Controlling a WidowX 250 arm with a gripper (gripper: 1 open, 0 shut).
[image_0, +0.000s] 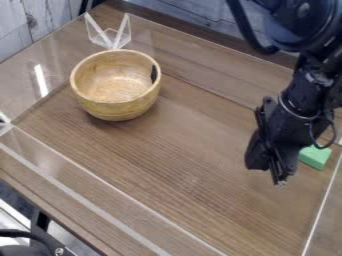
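My black gripper (269, 160) hangs low over the right side of the wooden table, its fingers pointing down and looking shut, with nothing visible between them. Just to its right lies a green block (315, 155), partly behind the gripper's body. A round wooden bowl (114, 100) stands at the upper left of the table, apart from the gripper.
A white wire-like object (108, 35) is at the back edge behind the bowl. The middle and front of the table (154, 185) are bare. Dark cabling or hardware (20, 240) sits at the bottom left corner.
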